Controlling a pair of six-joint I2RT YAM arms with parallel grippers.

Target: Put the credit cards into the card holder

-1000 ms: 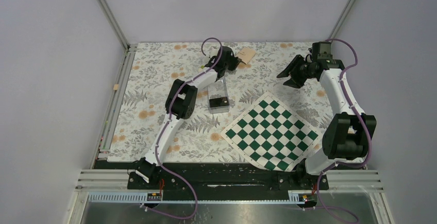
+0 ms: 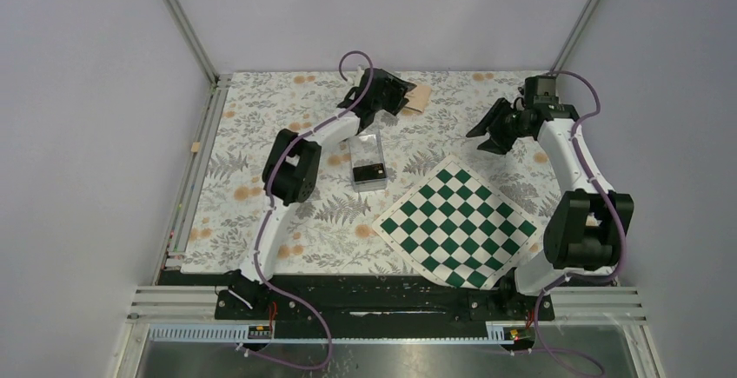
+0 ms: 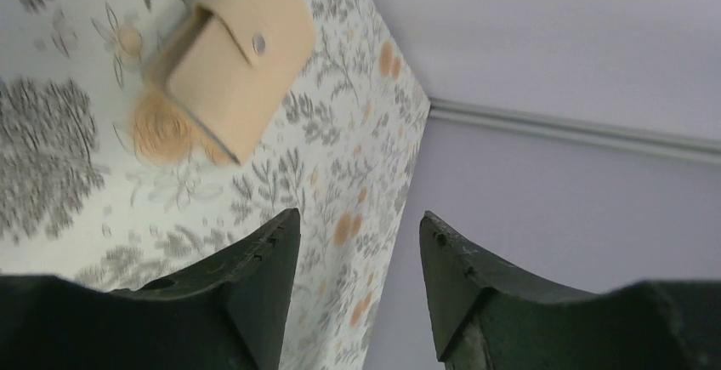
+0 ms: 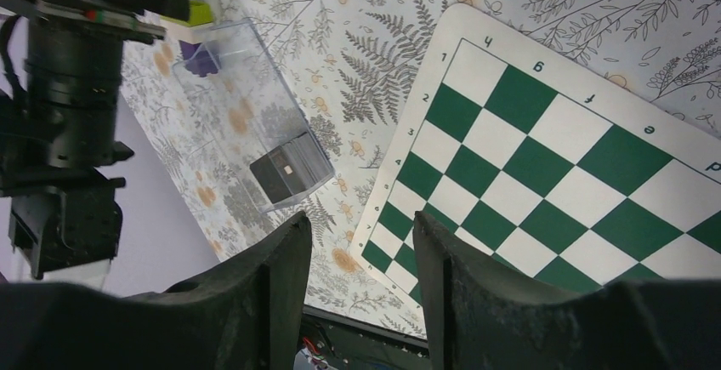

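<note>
The tan card holder [image 2: 419,97] lies at the back of the table, partly covered by my left gripper [image 2: 408,96] in the top view. In the left wrist view the holder [image 3: 246,72] shows its flap and round snap, up and left of the fingers. My left gripper is open and empty. Dark cards, a chip visible on one [image 4: 285,168], rest at the near end of a clear box [image 4: 310,115]. Over the right side of the table, my right gripper [image 2: 481,139] hangs with a gap between its fingers and nothing in it.
A green-and-white chessboard mat [image 2: 458,224] covers the front right of the table. By the box's far end are a yellow-green item [image 4: 194,14] and a purple one [image 4: 201,59]. The table's left side is free.
My left gripper looks higher, and its fingers stand wider apart beside the holder. The holder has turned slightly. The right arm shows only slight motion; box and mat stay put.
</note>
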